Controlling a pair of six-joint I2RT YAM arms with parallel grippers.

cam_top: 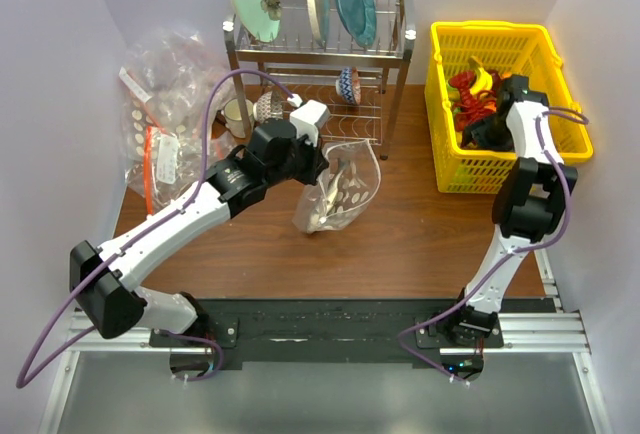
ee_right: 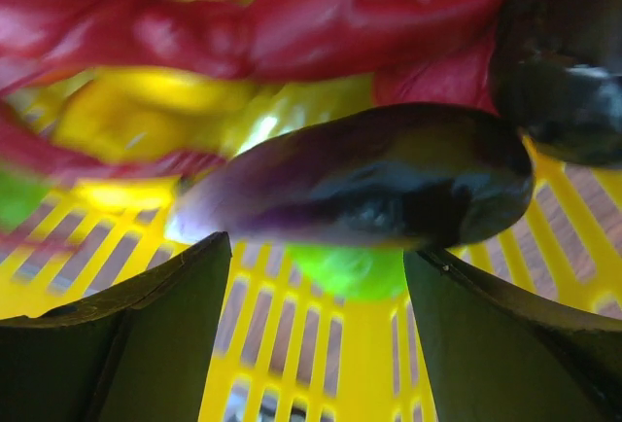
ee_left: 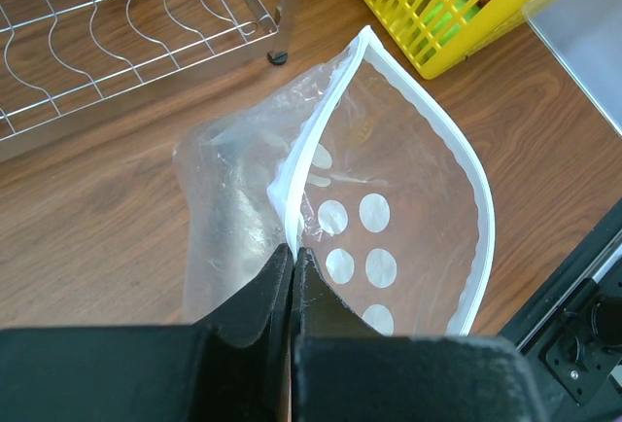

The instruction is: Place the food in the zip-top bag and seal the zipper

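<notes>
A clear zip top bag (cam_top: 340,194) (ee_left: 398,169) stands on the wooden table with its mouth spread. My left gripper is shut at the bag's white zipper edge, holding that rim. My right gripper is open, down in the yellow basket (cam_top: 510,179), with a purple eggplant (ee_right: 360,174) just ahead of its fingertips. Red toy food (ee_right: 369,9), yellow pieces, a dark item (ee_right: 564,52) and a green item (ee_right: 345,276) lie around it in the basket.
A steel dish rack (cam_top: 400,24) with plates and bowls stands at the back. Spare bags (cam_top: 165,104) lie at the left. The table is bare in front of and right of the open bag.
</notes>
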